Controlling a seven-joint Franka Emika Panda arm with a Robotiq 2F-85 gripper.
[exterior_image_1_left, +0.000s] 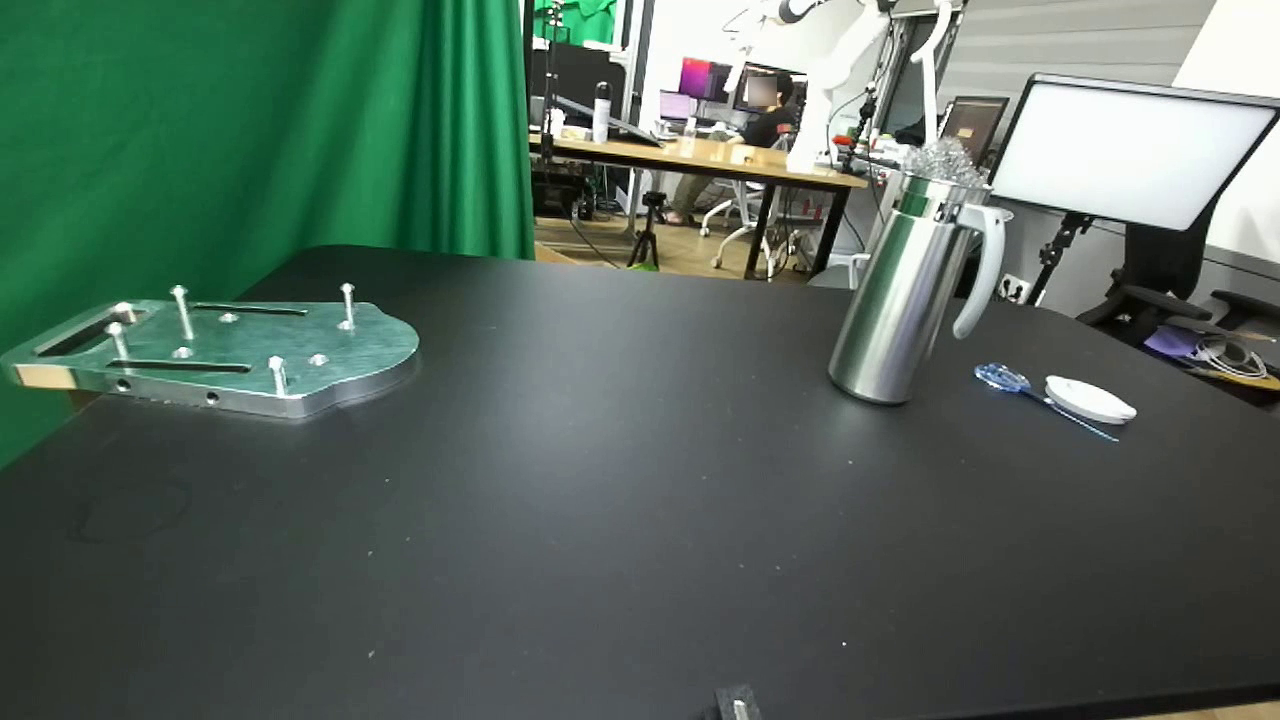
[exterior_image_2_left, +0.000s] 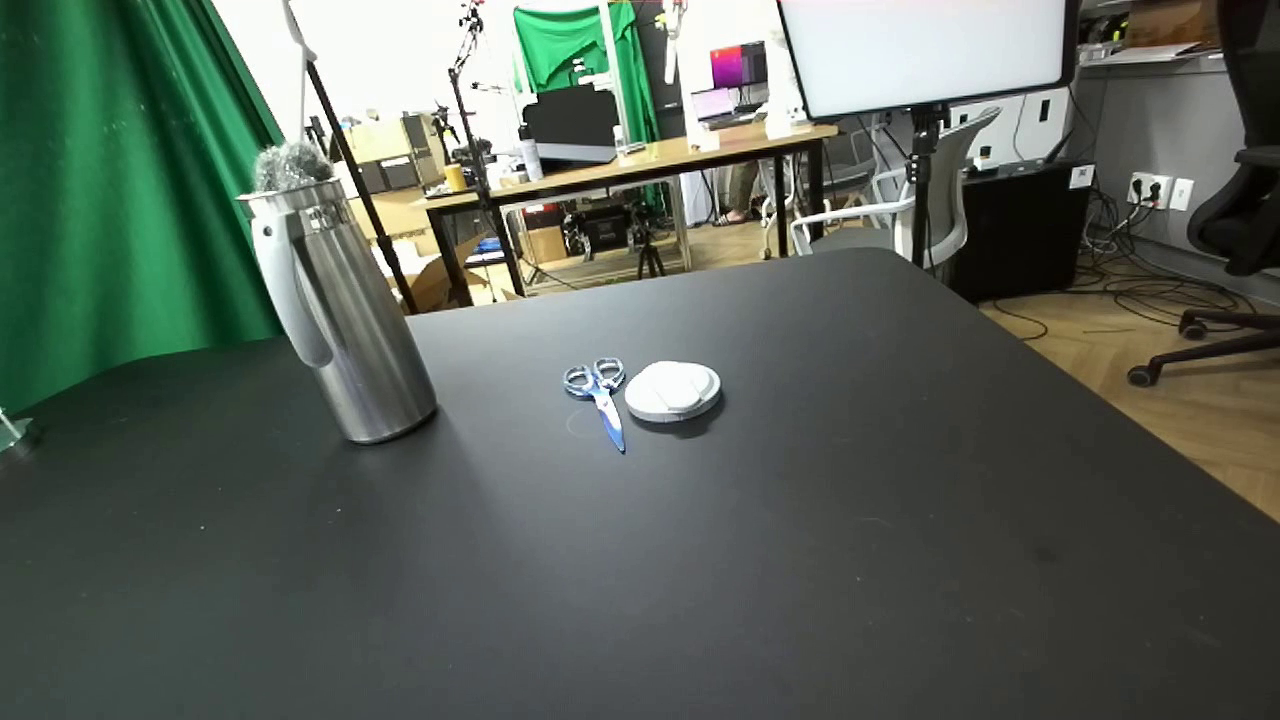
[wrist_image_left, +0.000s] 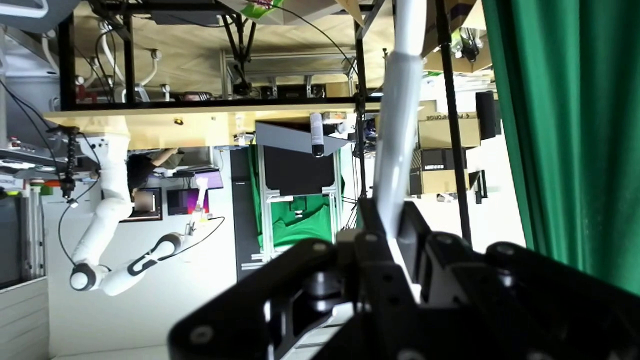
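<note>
A steel jug (exterior_image_1_left: 900, 294) with a grey-white handle stands on the black table. It appears slanted in both exterior views, though how much of that is a true tilt I cannot tell. In its mouth sits the grey bristly head (exterior_image_2_left: 292, 166) of a brush, partly inside and partly bulging above the rim. The white brush handle (wrist_image_left: 400, 120) runs up from the bristles in both exterior views. My gripper is shut on that handle, as the wrist view shows; both exterior views leave the gripper out of frame above.
Beside the jug lie blue scissors (exterior_image_2_left: 603, 394) and a round white lid (exterior_image_2_left: 672, 391). A metal plate with upright posts (exterior_image_1_left: 258, 342) rests at the table's far left. The table's middle and front are clear. A green curtain (wrist_image_left: 564, 150) hangs close by.
</note>
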